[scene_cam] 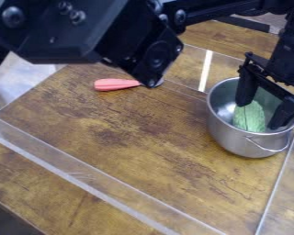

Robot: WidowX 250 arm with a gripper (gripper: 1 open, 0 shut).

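Observation:
My gripper (263,103) is open, its black fingers reaching down into a steel pot (239,142) on the right. A pale green object (248,119) lies inside the pot, between or just below the fingers; whether they touch it I cannot tell. A pink utensil (117,84) lies on the wooden table at the upper middle, its right end near or behind my black arm.
The wooden tabletop (113,147) is clear left of and in front of the pot. Clear strips run along the near left and right edges. My dark arm covers much of the top of the view.

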